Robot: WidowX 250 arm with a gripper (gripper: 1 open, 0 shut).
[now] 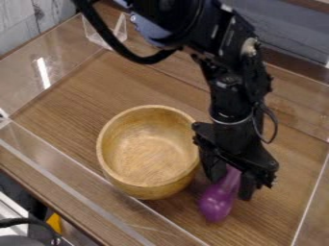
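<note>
The black gripper [232,165] is lowered over a purple eggplant-like object [218,202] lying on the wooden surface, its open fingers around the upper end of that object. Where exactly the fingertips touch is partly hidden. A yellow-tan bowl [144,149] sits just left of the gripper and the purple object.
The wooden table [90,96] is clear at the back left and to the right. Clear walls edge the near left and right, and a small clear plastic piece [106,29] stands at the back left.
</note>
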